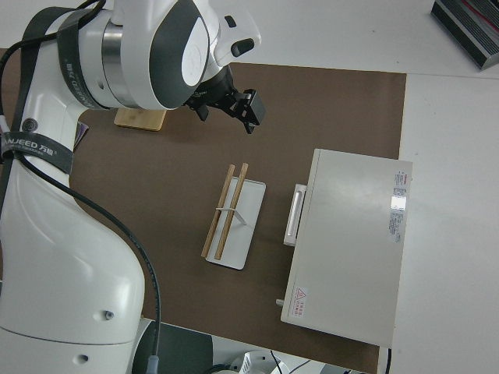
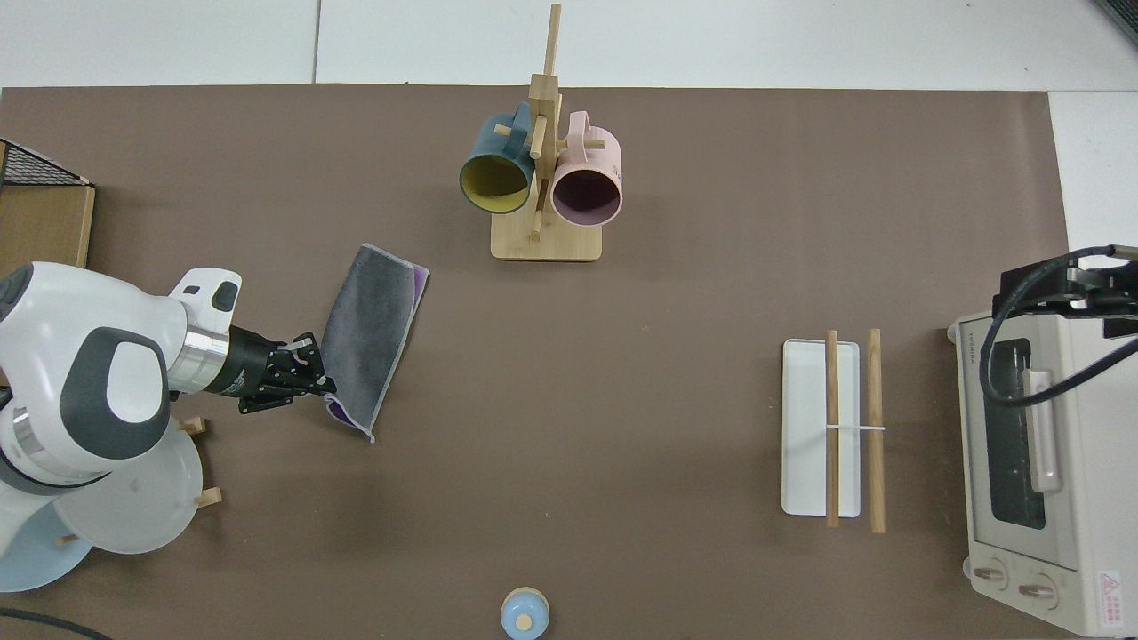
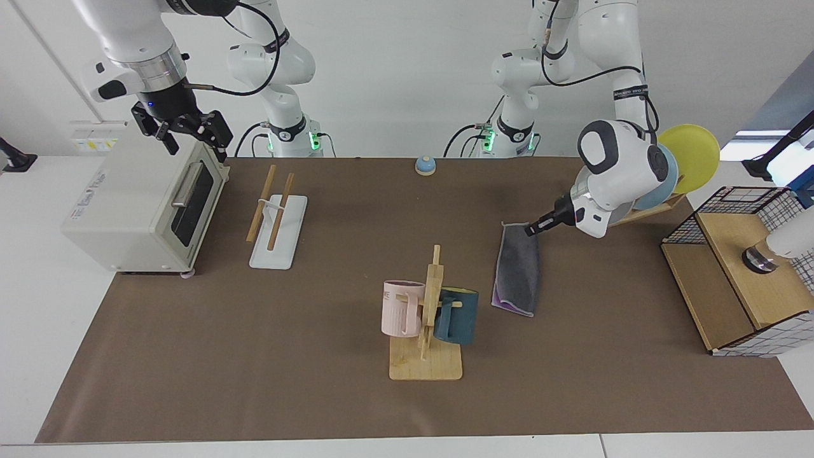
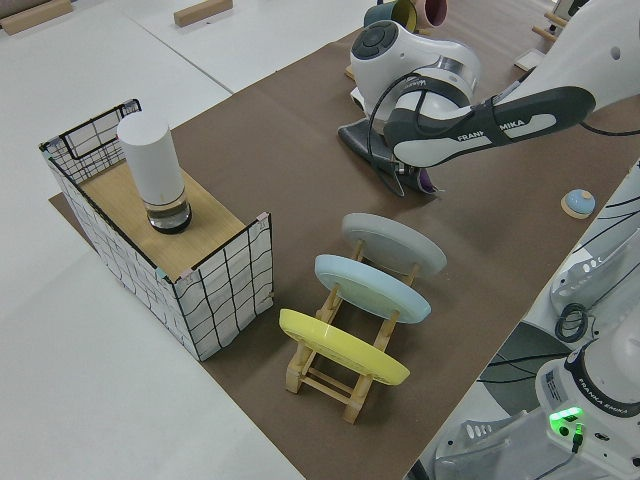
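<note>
A grey towel with purple edge (image 2: 371, 331) lies on the brown mat, left of centre. One gripper, the right (image 3: 531, 228), is at the towel's near end; whether its fingers are shut on the cloth is unclear. The other, left gripper (image 3: 194, 136) hangs above the white oven (image 3: 114, 206) in the left view, with fingers (image 1: 253, 109) high in the front view; it is open.
A mug tree (image 2: 544, 244) holds teal and pink mugs. A white board with two wooden rods (image 2: 800, 427) lies right. A plate rack with plates (image 4: 340, 345), a wire-sided wooden shelf (image 4: 215, 220) and a small blue object (image 2: 524, 613) surround open mat.
</note>
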